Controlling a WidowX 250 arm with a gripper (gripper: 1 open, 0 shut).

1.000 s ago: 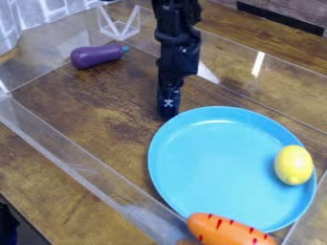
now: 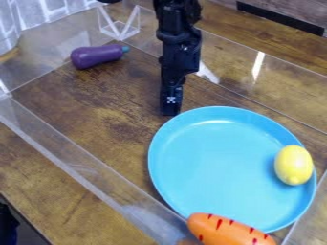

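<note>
My black gripper (image 2: 171, 94) reaches down from the top centre to just above the wooden surface, behind the blue plate (image 2: 192, 144). Its lower part is dark and small, and I see nothing clearly held in it. A purple eggplant toy (image 2: 98, 55) lies at the upper left. A yellow lemon toy (image 2: 293, 165) sits on the plate's right side, and an orange carrot toy (image 2: 228, 232) lies at the near edge by the plate.
A clear wall runs along the left and lower left of the wooden surface (image 2: 76, 105). A pale wire-like object (image 2: 118, 24) stands at the top left. The wood left of the gripper, apart from the eggplant, and at the upper right is clear.
</note>
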